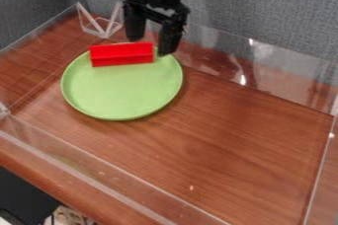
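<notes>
A red rectangular block (pixel 122 54) lies on the back part of a green round plate (pixel 122 95) on the wooden table. The black gripper (pixel 149 38) hangs above and just behind the block, over the plate's back edge, its fingers apart and nothing seen held between them.
A clear plastic stand (pixel 98 24) stands at the back left corner. Clear plastic walls edge the table (pixel 224 160). The right and front of the wooden surface are bare.
</notes>
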